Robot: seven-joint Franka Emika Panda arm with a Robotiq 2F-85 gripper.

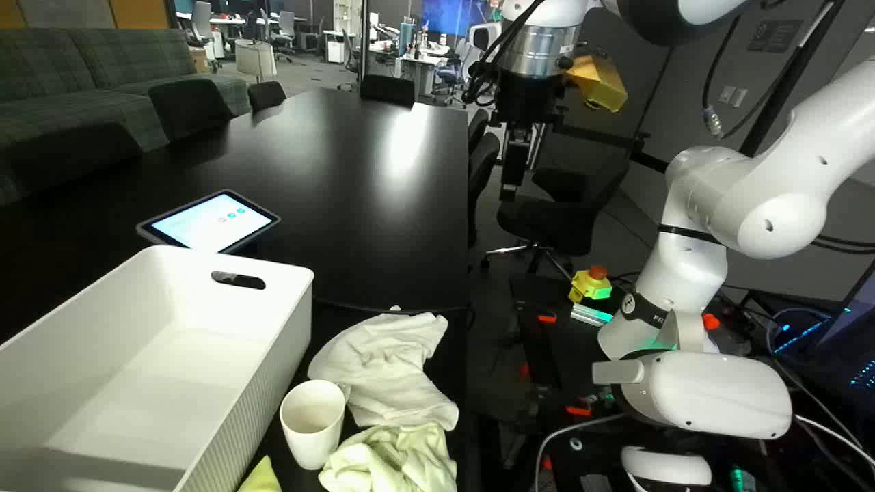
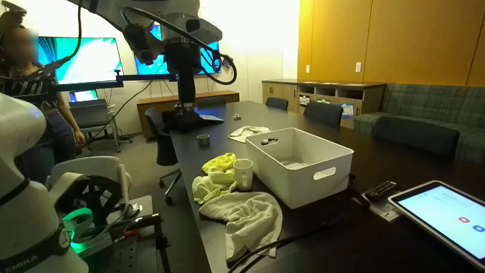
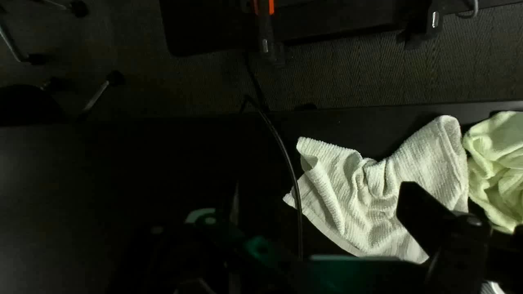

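Note:
My gripper (image 1: 513, 184) hangs high, pointing down, well clear of the table items in exterior view 1. Its fingers stand open, and nothing shows between them; in the wrist view one dark finger (image 3: 425, 215) overlaps the sight of a white towel (image 3: 372, 191). That towel lies crumpled on the black table. Beside it are yellow-green cloths (image 2: 213, 184) and an upright white cup (image 1: 313, 422). A large white bin (image 2: 313, 159) stands against this group, and the part of its floor in sight looks empty in exterior view 1.
A tablet (image 1: 212, 221) rests on the table past the bin. Another white cloth (image 2: 247, 132) and a small dark round container (image 2: 203, 139) lie farther along. A black cable (image 3: 289, 166) crosses the towel's edge. Much of the long table (image 1: 353, 180) is bare.

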